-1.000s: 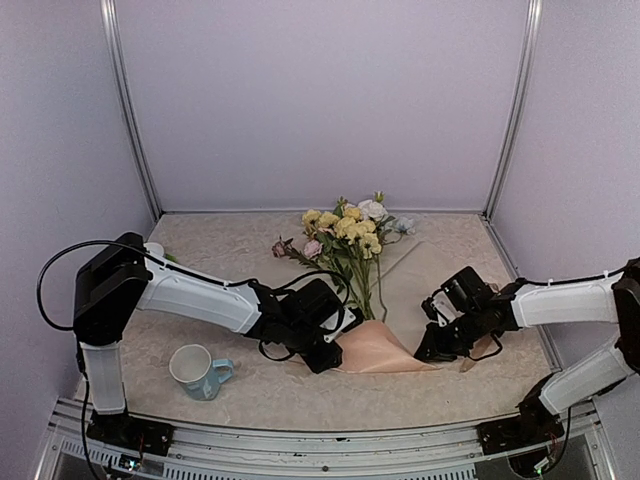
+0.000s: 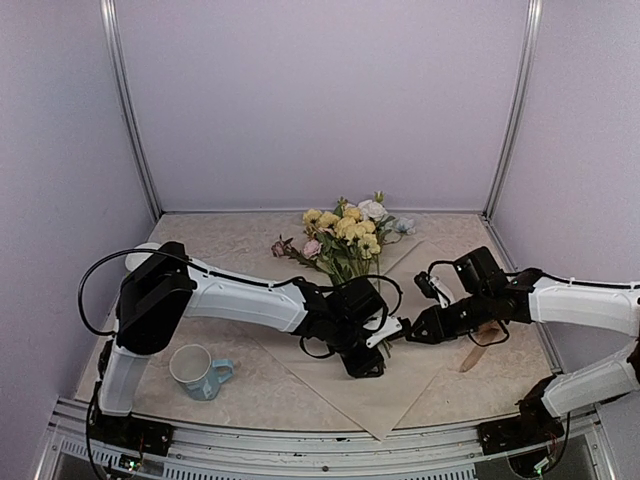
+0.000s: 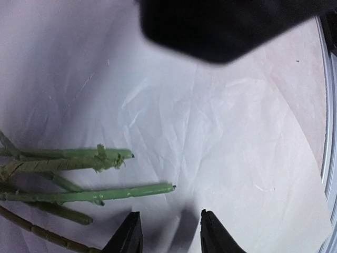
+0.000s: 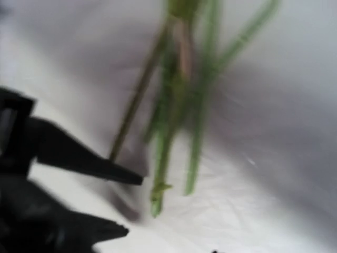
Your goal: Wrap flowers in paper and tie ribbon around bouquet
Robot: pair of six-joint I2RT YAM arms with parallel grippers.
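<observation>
The bouquet (image 2: 345, 235) of yellow, pink and white fake flowers lies on a wrapping paper sheet (image 2: 380, 405), stems toward the front. Its green stem ends (image 3: 131, 192) rest on the paper in the left wrist view. My left gripper, in the centre front from above, stands open beside them, nothing between its fingers. My right gripper is open next to the stems (image 4: 163, 158), right of centre in the top view, with nothing clearly held; the right wrist view is blurred. A tan strip (image 2: 470, 360) lies at the right, partly hidden by the right arm.
A light blue mug (image 2: 205, 375) stands at the front left. A white object (image 2: 140, 255) at the back left is partly behind the left arm. Free table shows at the back left.
The folded peach front of the paper now lies flat and pale, pointing forward. My right gripper has moved back and left; my left gripper has shifted right and forward.
</observation>
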